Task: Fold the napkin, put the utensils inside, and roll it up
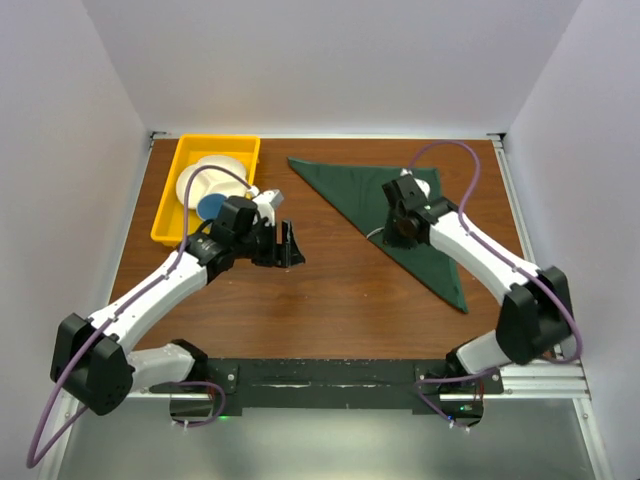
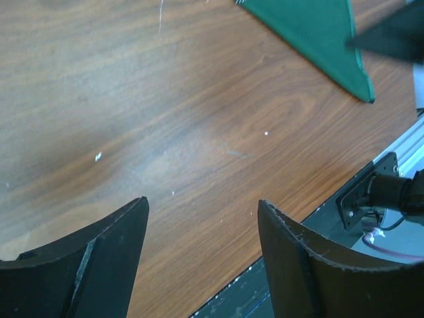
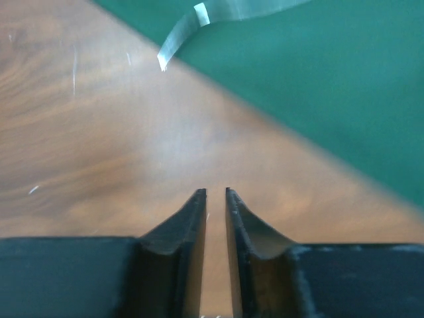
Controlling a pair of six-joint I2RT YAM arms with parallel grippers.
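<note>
A green napkin (image 1: 420, 260), folded into a triangle, lies at the right of the table. A silver utensil (image 1: 378, 230), apparently a fork, lies on it near the long edge; in the right wrist view its silver handle (image 3: 242, 8) runs across the cloth, blurred. My right gripper (image 1: 398, 232) is over the napkin at the utensil, its fingertips (image 3: 199, 199) close together in the right wrist view, with no utensil visible between them. My left gripper (image 1: 285, 245) stands open over bare table left of the napkin, its two fingers apart in the left wrist view (image 2: 199, 209).
A yellow bin (image 1: 170, 185) with white plates (image 1: 224, 168) and a blue cup or bowl (image 1: 210, 204) stands at the back left. The middle and front-left of the wooden table (image 1: 290, 310) are clear. Walls close in both sides.
</note>
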